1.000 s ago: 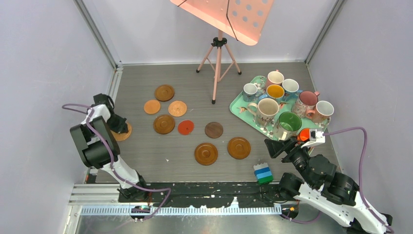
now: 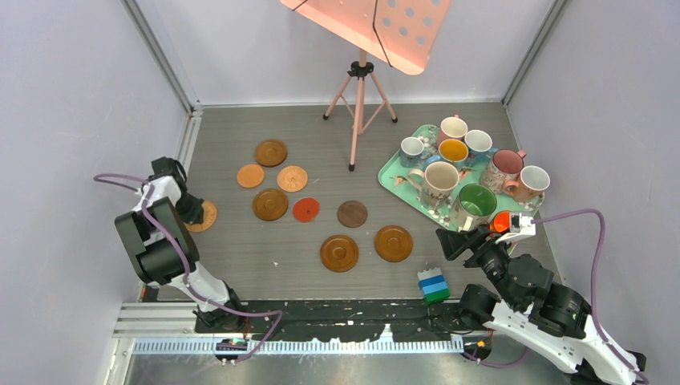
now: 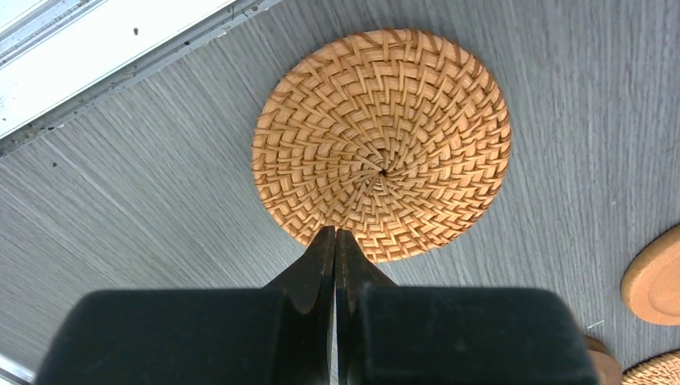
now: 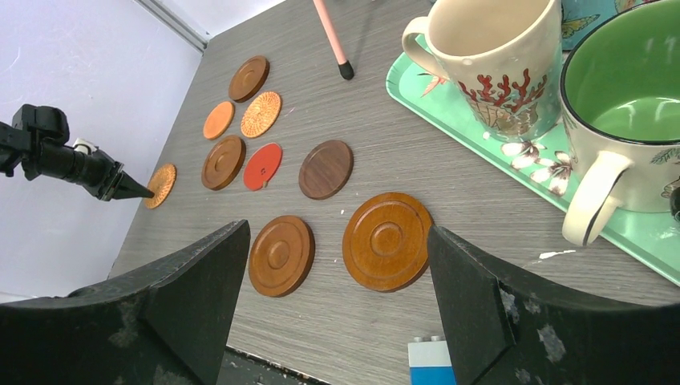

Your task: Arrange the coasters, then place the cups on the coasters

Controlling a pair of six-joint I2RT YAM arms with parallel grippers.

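Observation:
Many cups crowd a green tray (image 2: 398, 178) at the right, among them a coral-patterned mug (image 4: 501, 92) and a green-lined mug (image 4: 629, 104). Coasters of wood and other materials lie across the table. My left gripper is shut with nothing between its fingers, its tips over the lower edge of a woven coaster (image 3: 383, 144) at the far left. My right gripper (image 2: 455, 241) stands open beside the tray's near corner; in its wrist view both fingers frame bare table and two brown coasters (image 4: 385, 241).
A pink tripod (image 2: 358, 120) stands at the back. Stacked toy bricks (image 2: 433, 285) sit at the front right. White walls close in the table on the sides and back, the left one near my left arm.
My left arm has shifted slightly left, uncovering more of the far-left woven coaster in the top view. The right arm and the cups have not visibly moved.

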